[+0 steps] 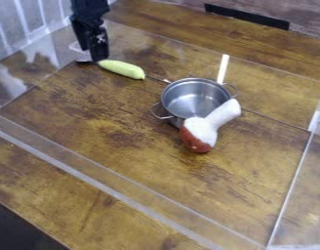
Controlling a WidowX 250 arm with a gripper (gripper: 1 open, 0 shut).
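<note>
My black gripper (93, 49) is at the upper left, open, above a small pale object partly hidden under it. A pale green elongated vegetable (121, 69) lies just to its right. A steel pot (191, 95) with two handles stands right of centre. A toy mushroom with a red-brown cap and a white cylindrical stem lies at the pot's front right, overlapping it in view.
The wooden table (98, 146) is clear in the middle and front left. Transparent walls (299, 195) border the work area. A dark strip runs along the back right.
</note>
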